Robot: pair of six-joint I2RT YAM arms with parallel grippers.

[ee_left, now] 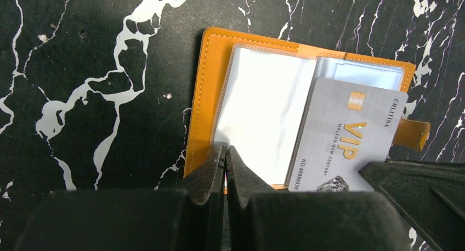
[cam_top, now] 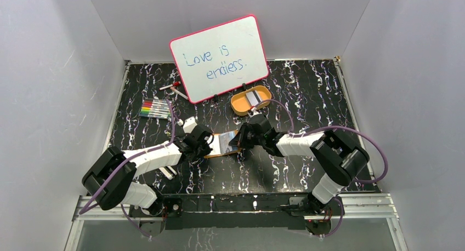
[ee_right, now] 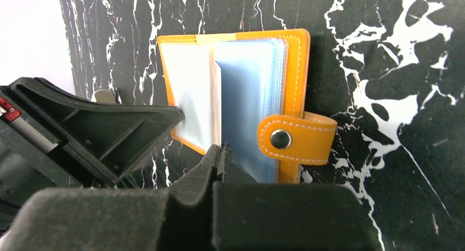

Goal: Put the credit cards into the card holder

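The card holder (cam_top: 214, 154) lies open at the front middle of the table, orange-edged with clear sleeves. A silver VIP card (ee_left: 337, 138) stands tilted over its right-hand part, beside the white page (ee_left: 265, 108). In the right wrist view this card (ee_right: 219, 103) appears edge-on, its near end meeting the fingertips of my right gripper, which is shut on it. Whether its lower edge sits in a sleeve cannot be told. My left gripper is shut at the holder's left sleeve edge; whether it pinches the sleeve film is unclear.
Another card (cam_top: 254, 98) lies in the orange tray (cam_top: 238, 108) behind the right arm. A whiteboard (cam_top: 219, 59) leans at the back, with coloured markers (cam_top: 155, 108) at left. The strap (ee_right: 299, 138) sticks out from the holder's right edge.
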